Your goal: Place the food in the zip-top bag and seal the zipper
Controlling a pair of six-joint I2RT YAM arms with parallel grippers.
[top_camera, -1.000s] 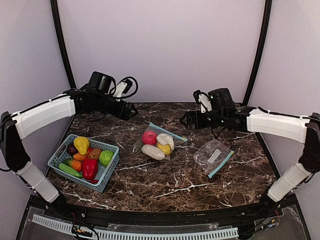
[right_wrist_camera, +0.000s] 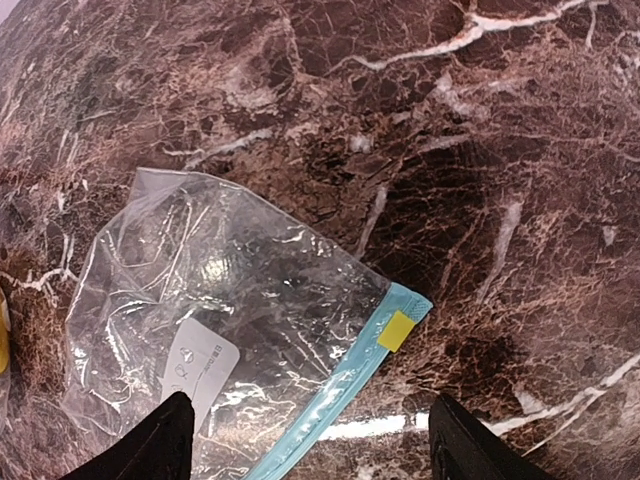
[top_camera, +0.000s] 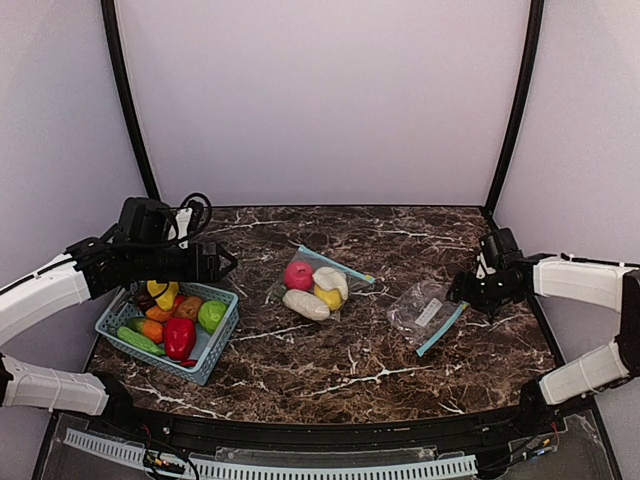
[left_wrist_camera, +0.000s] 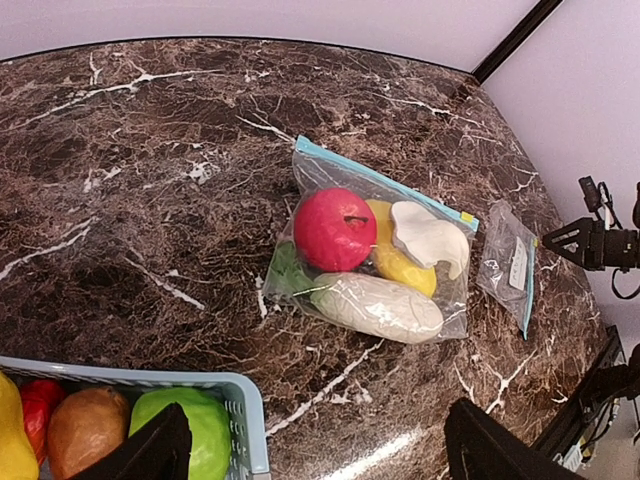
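Note:
A clear bag with a blue zip strip [top_camera: 335, 262] lies mid-table holding a red round food [left_wrist_camera: 335, 229], a white mushroom-like piece [left_wrist_camera: 428, 237], yellow food and a pale long one [left_wrist_camera: 378, 306]. Its yellow slider [left_wrist_camera: 467, 217] sits at the strip's right end; whether it is sealed I cannot tell. An empty flat bag [right_wrist_camera: 270, 265] with a white label rests at the right, its yellow slider [right_wrist_camera: 396, 331] at the strip's upper end. Open and empty, my right gripper [top_camera: 464, 292] hovers by that end. My left gripper [top_camera: 218, 262], also open and empty, stands above the basket's back right side.
At the left, a blue-grey basket [top_camera: 216, 350] holds several toy foods, among them a red pepper [top_camera: 180, 338], a green round food [top_camera: 211, 315] and a cucumber-like one [top_camera: 140, 341]. Bare marbled tabletop [top_camera: 330, 375] stretches in front of the filled bag.
From above the table's back, my left gripper has moved left and down toward the basket. The right one has gone right and lower, to the empty bag. Bags and basket have stayed put.

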